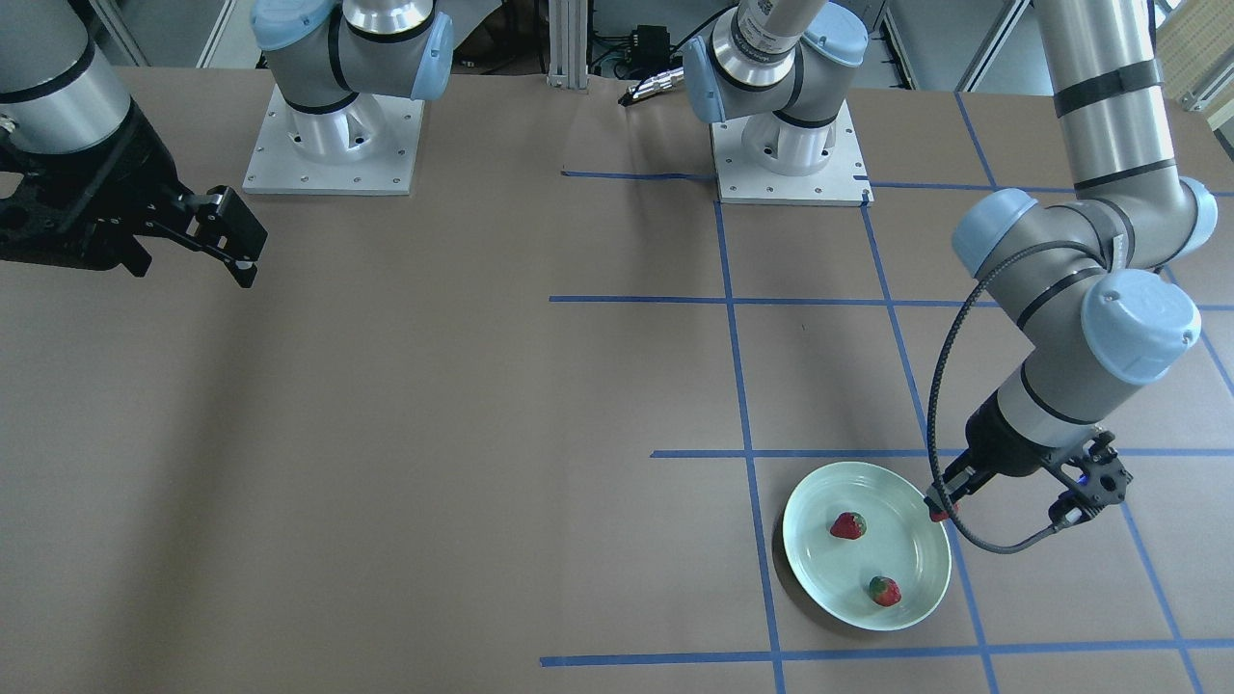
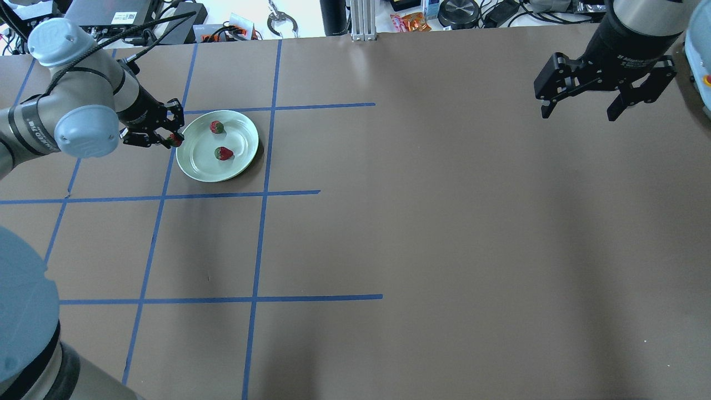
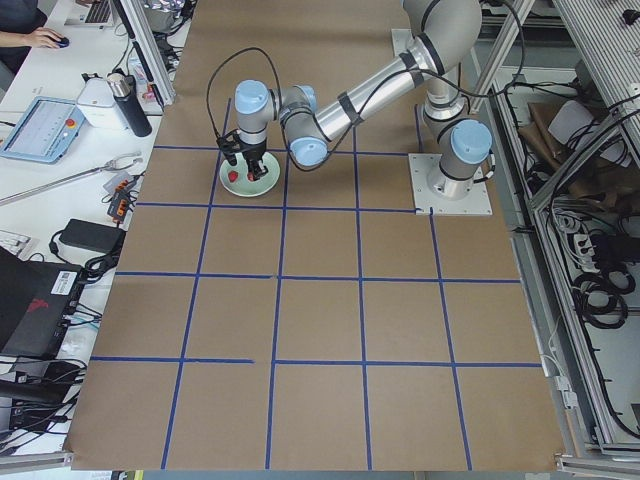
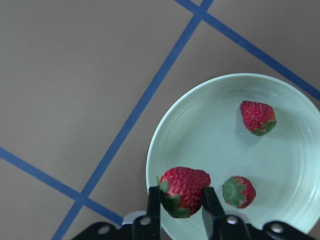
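My gripper is shut on a strawberry (image 4: 186, 186), held over the rim of the pale green plate (image 4: 225, 145), at its right side in the front view. Two more strawberries (image 4: 257, 116) lie apart on the plate. In the front view they show as a strawberry (image 1: 847, 526) near the middle and a second (image 1: 884, 590) toward the near edge. The held strawberry (image 2: 174, 139) is partly hidden by the fingers in the top view.
The tiled table (image 2: 466, 233) with blue tape lines is mostly clear. Another black gripper (image 2: 603, 83) hangs at the top right of the top view, well away from the plate. More arm bases stand at the back in the front view.
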